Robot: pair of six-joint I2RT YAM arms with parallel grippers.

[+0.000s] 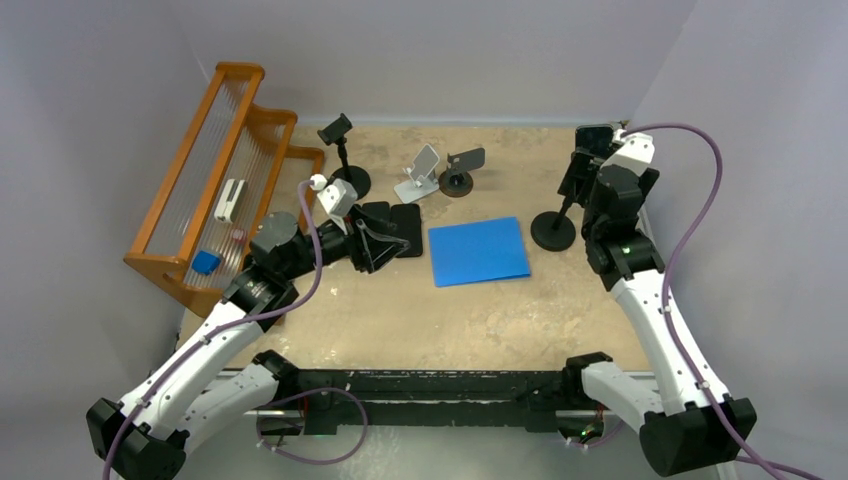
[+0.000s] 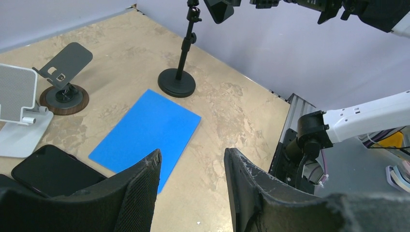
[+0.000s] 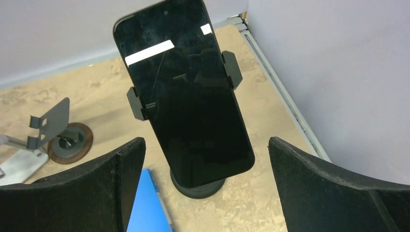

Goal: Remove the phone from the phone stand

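A black phone (image 3: 186, 111) sits upright in a clamp holder on the tall stand, whose round black base (image 1: 552, 231) shows at the table's right. My right gripper is open around the phone's lower end, fingers to either side, apart from it in the right wrist view. My left gripper hangs over the middle-left of the table, near two black phones (image 1: 405, 229) lying flat, its fingers apart with nothing between them.
A blue mat (image 1: 478, 251) lies mid-table. Smaller stands (image 1: 420, 176) and a black stand (image 1: 352, 180) are at the back. A wooden rack (image 1: 150, 262) stands left. The front of the table is clear.
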